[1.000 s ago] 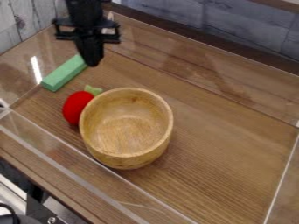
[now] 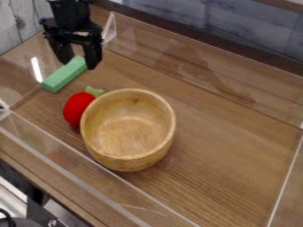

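Observation:
My gripper (image 2: 73,49) is at the top left, dark and open, over the far end of a green block (image 2: 62,76) that lies on the wooden table. A red object with a small green top (image 2: 81,109), like a tomato or pepper, lies below the block. A large wooden bowl (image 2: 128,129) sits right of the red object.
The wooden table (image 2: 225,97) is clear on the right half and along the back right. The bowl takes up the lower middle, close beside the red object.
My gripper has moved slightly left, over the far end of the green block. The block, red object and bowl look unmoved.

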